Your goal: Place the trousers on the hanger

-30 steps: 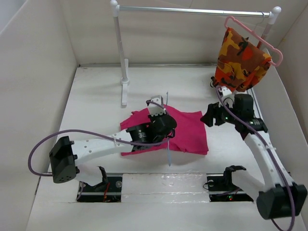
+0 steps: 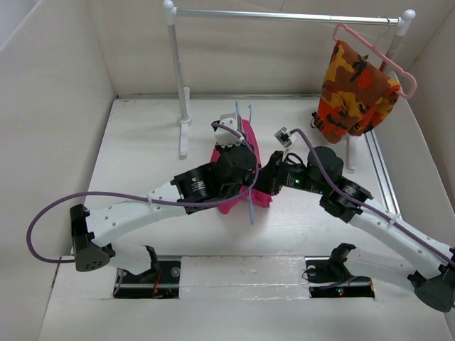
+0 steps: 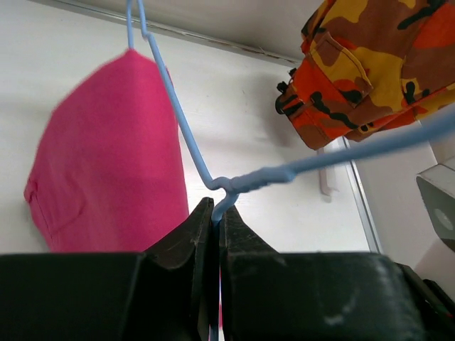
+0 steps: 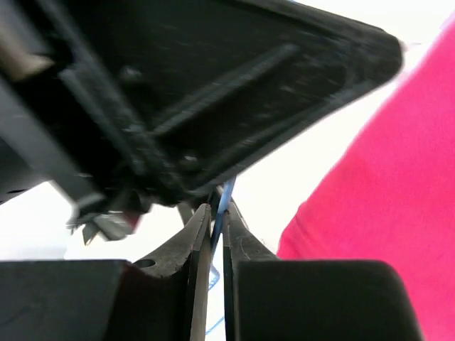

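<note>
The pink trousers point(image 2: 262, 201) hang draped over the blue hanger point(image 3: 183, 121), largely behind my arms in the top view. In the left wrist view they point(image 3: 114, 163) fall in a broad fold from the hanger. My left gripper is shut on the hanger's blue wire near its bend. Close beside it is my right gripper, its fingers brought together around a thin blue part of the hanger. Seen from above, the two grippers almost meet, and their fingertips are hidden there.
At the right end of the metal rail point(image 2: 284, 15) hangs a pink hanger point(image 2: 377, 53) bearing a camouflage garment point(image 2: 355, 89). The rest of the rail is bare. White floor lies free around the trousers.
The trousers, spread wide earlier, now form a narrow hanging bundle. My left arm has risen slightly. From the right, my right gripper has come in to the hanger beside the left one.
</note>
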